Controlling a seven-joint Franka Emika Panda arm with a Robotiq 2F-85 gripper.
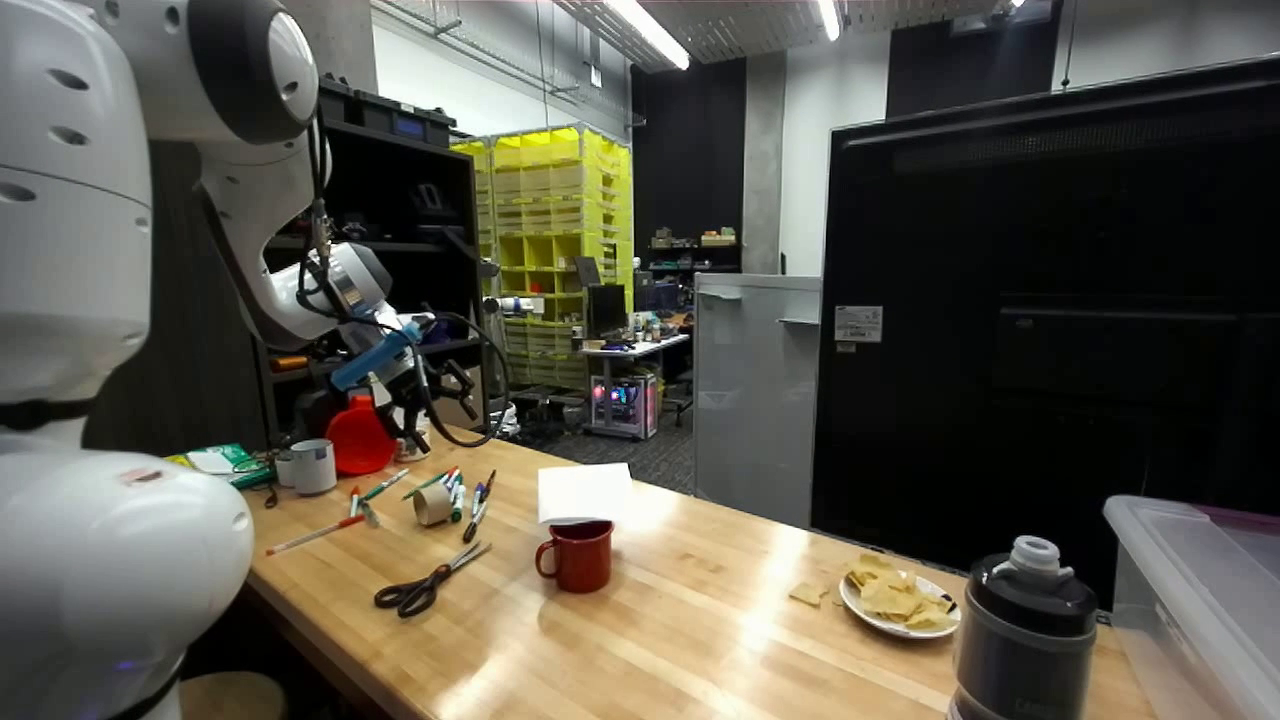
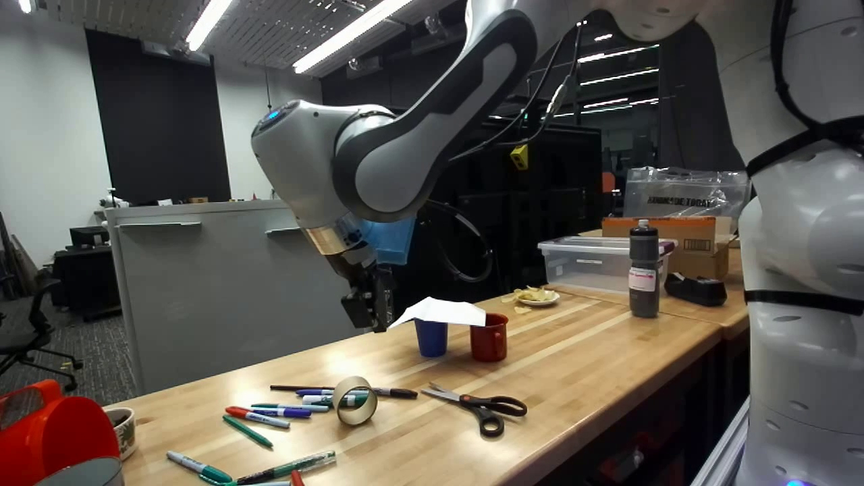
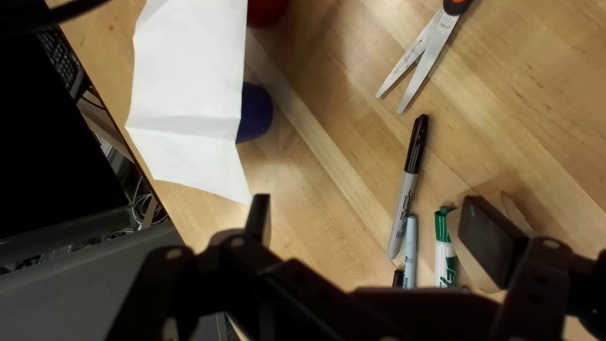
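Note:
My gripper is open above the table, and nothing is between its fingers. In exterior view 2 the gripper (image 2: pixel 370 310) hangs left of a folded white paper (image 2: pixel 441 311) that rests over a blue cup (image 2: pixel 431 340). Beside that cup stands a red mug (image 2: pixel 489 339). Below and between the fingers in the wrist view lie a black marker (image 3: pixel 410 182) and a pale blue marker (image 3: pixel 411 244). A green-capped marker (image 3: pixel 444 255) lies by a tape roll (image 3: pixel 476 273), which one finger partly covers. Open-bladed scissors (image 2: pixel 478 405) lie nearer the table's front edge.
Several more pens lie around the tape roll (image 2: pixel 340 405). A red container (image 1: pixel 361 437) and a white mug (image 1: pixel 314 466) stand at one end. Toward the other are a plate of chips (image 1: pixel 894 600), a bottle (image 1: pixel 1027 636) and a clear bin (image 1: pixel 1188 588).

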